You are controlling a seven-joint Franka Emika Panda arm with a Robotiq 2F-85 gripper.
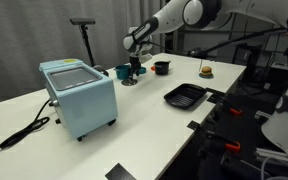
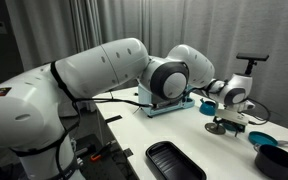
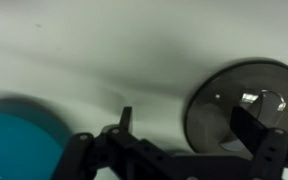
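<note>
In the wrist view my gripper is open, its two dark fingers wide apart with white table and the left part of a lid between them. A round dark lid [image 3: 206,122] with a metal handle [image 3: 268,103] lies at the right, partly behind the right finger. Exterior view 2 has the gripper [image 2: 231,128] low over the table beside the lid [image 2: 214,128]. From exterior view 1, the lid [image 1: 129,82] appears flat on the table just in front of the gripper; the fingers are too small there to make out.
A blue pot [image 2: 207,107] stands close behind the lid. To the right are a blue pan [image 2: 259,138] and a black pot [image 2: 277,160]. A black tray [image 1: 185,96] and a pale blue box-shaped appliance [image 1: 84,103] sit nearer. White table between them is clear.
</note>
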